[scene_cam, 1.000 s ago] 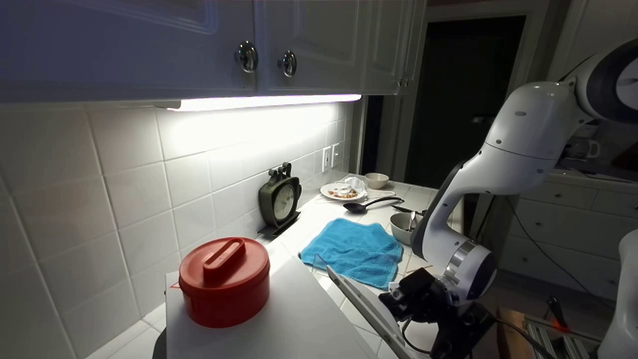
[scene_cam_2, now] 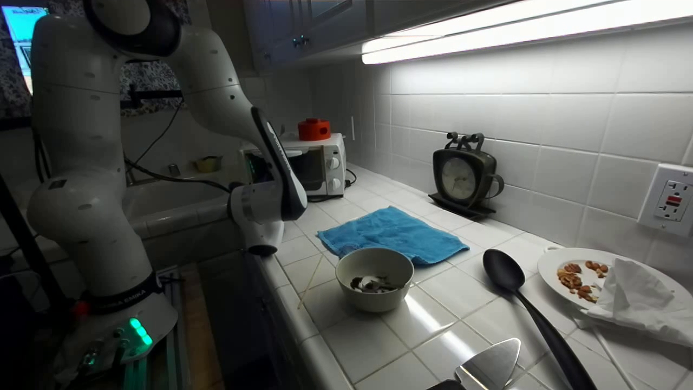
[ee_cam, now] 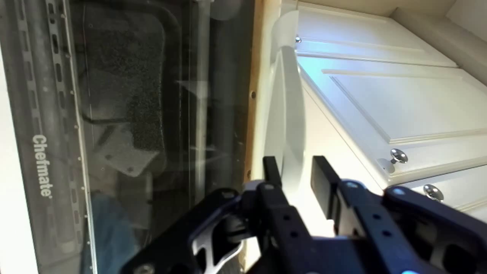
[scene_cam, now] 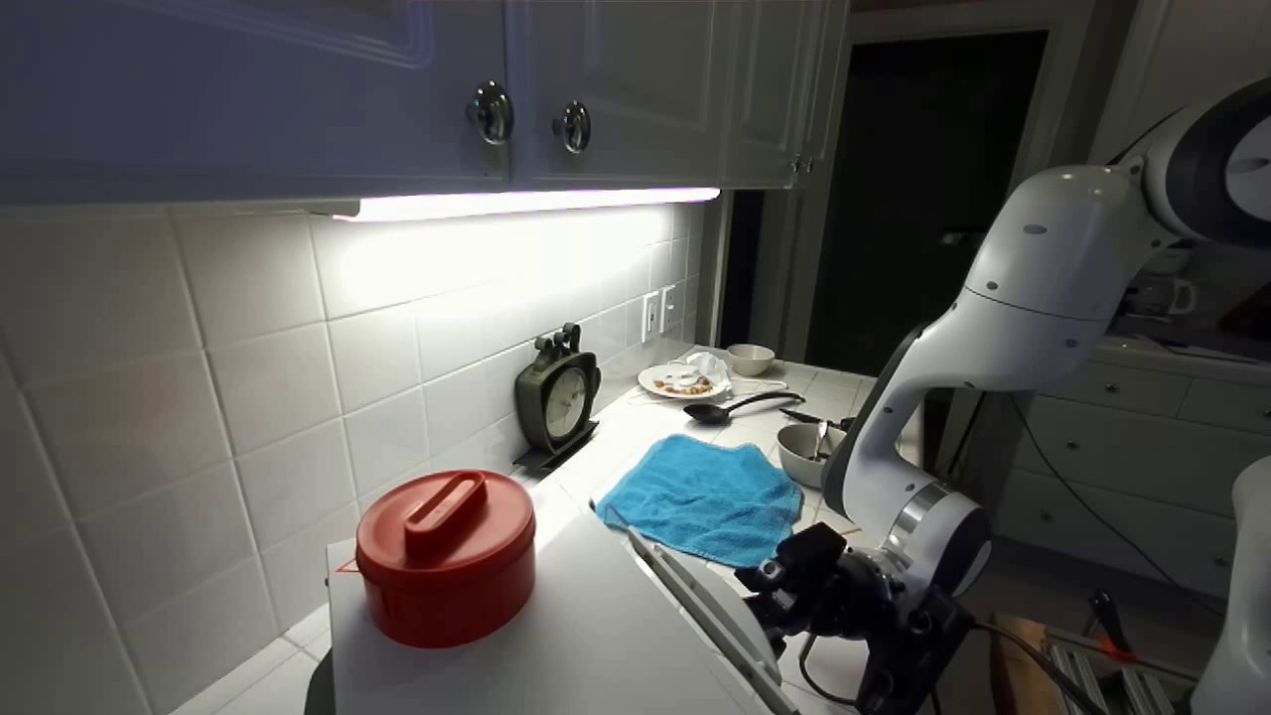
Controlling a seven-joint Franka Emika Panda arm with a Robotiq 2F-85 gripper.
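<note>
The toaster oven's glass door (ee_cam: 137, 150) fills the left of the wrist view. Along its edge runs a curved white handle (ee_cam: 292, 109), which passes between the fingers of my gripper. The fingers are shut on that handle. From the first exterior view, the door (scene_cam: 700, 606) stands partly open, angled away from the white oven body (scene_cam: 572, 620), with my gripper at its outer side. In the second exterior view the oven (scene_cam_2: 334, 175) is at the back of the counter, and my arm hides the gripper.
A red lidded pot (scene_cam: 447, 572) sits on the oven. Beyond the door lie a blue towel (scene_cam: 709, 495), a bowl (scene_cam_2: 374, 286) with something inside, a black spoon (scene_cam_2: 507, 273) and a plate of nuts (scene_cam_2: 552, 266). A clock (scene_cam_2: 458, 179) stands by the wall.
The oven door has swung closer to the oven body, its gap narrowing. My gripper has moved slightly left and toward the oven with the handle.
</note>
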